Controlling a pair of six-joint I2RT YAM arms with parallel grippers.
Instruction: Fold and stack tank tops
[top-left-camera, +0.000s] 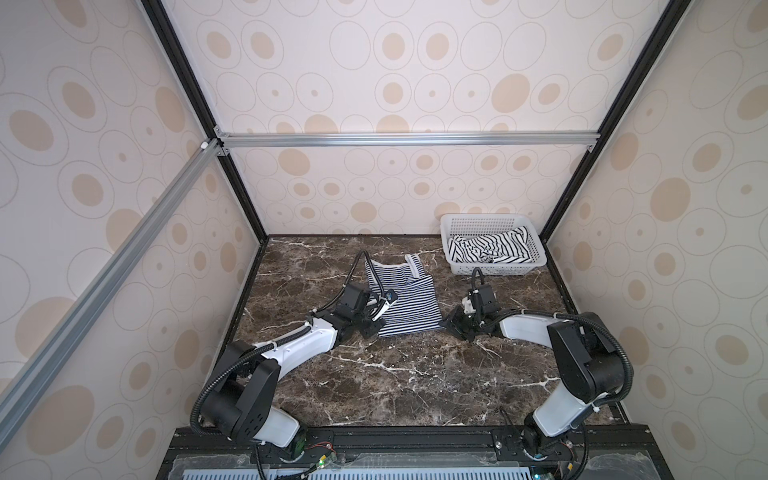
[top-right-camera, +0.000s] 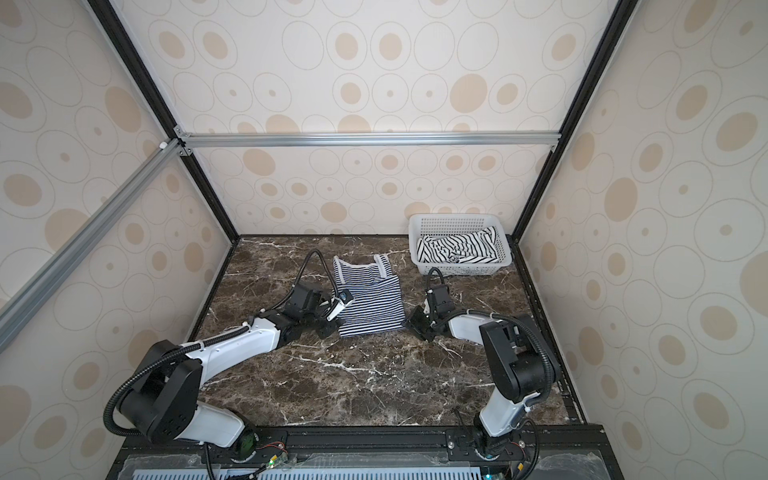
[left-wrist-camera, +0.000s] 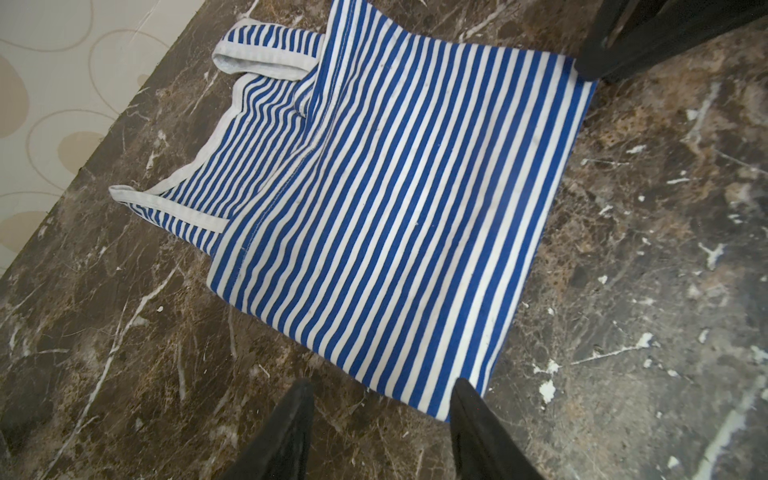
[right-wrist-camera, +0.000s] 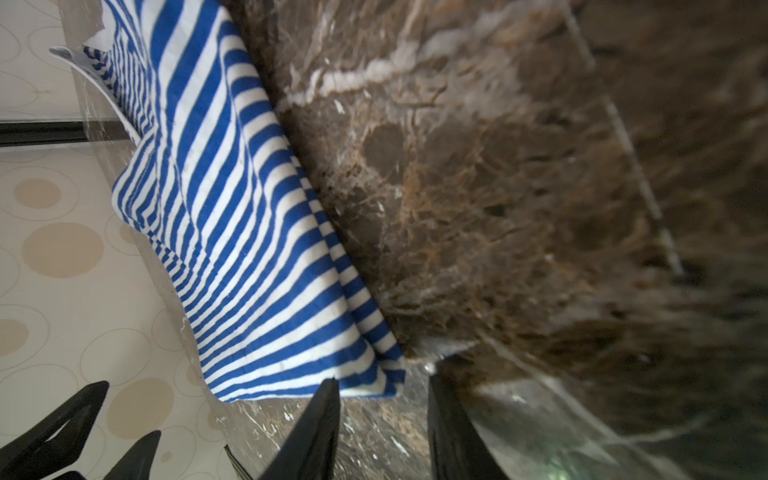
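A blue-and-white striped tank top (left-wrist-camera: 384, 192) lies on the dark marbled table, its straps toward the back wall and its hem toward the front. In the left wrist view my left gripper stands open beside one hem corner, with that corner near its right finger. At the opposite side, my right gripper has its fingers apart at the other hem corner (right-wrist-camera: 384, 376), whose tip reaches into the gap between them. No grip on the cloth shows. The top's side edge there shows two layers, slightly offset.
A white perforated basket (top-left-camera: 493, 269) stands at the back right with black-and-white striped cloth (top-left-camera: 489, 246) inside. The table in front of the tank top (top-left-camera: 400, 384) is bare, as is the far left part.
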